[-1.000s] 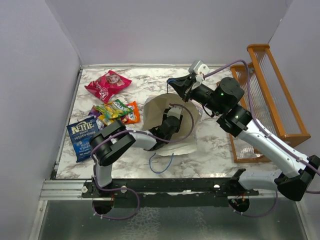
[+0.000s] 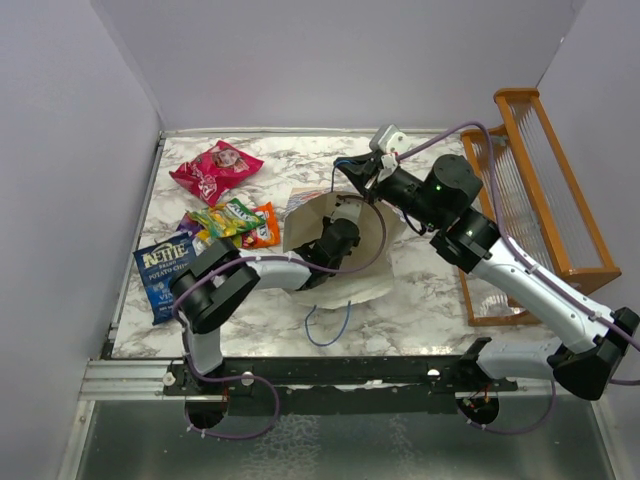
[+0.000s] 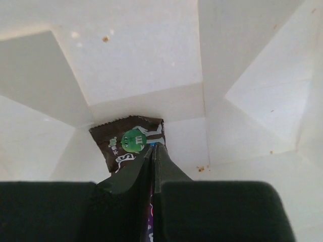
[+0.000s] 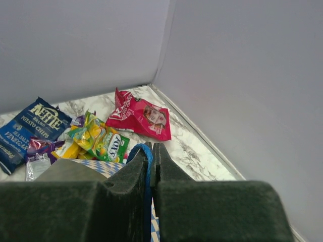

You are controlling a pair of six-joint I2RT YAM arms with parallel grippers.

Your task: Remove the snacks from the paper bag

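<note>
The white paper bag (image 2: 365, 285) lies open in the middle of the table. My left gripper reaches into it, shut; in the left wrist view its tips meet over a dark M&M's packet (image 3: 121, 138) on the bag's inside, and a bit of purple wrapper shows below the tips. Whether the tips touch the packet I cannot tell. My right gripper is shut at the bag's upper rim, with a blue handle (image 4: 144, 151) and the checked edge of the bag at its fingers.
Snacks lie at the left: a red bag (image 2: 215, 170), a chips bag (image 2: 165, 275), yellow-green packets (image 2: 225, 218) and an orange packet (image 2: 262, 228). A wooden rack (image 2: 545, 200) stands at the right.
The left arm and gripper have shifted slightly inside the bag, and the bag's walls have moved a little. The right arm is nearly still.
</note>
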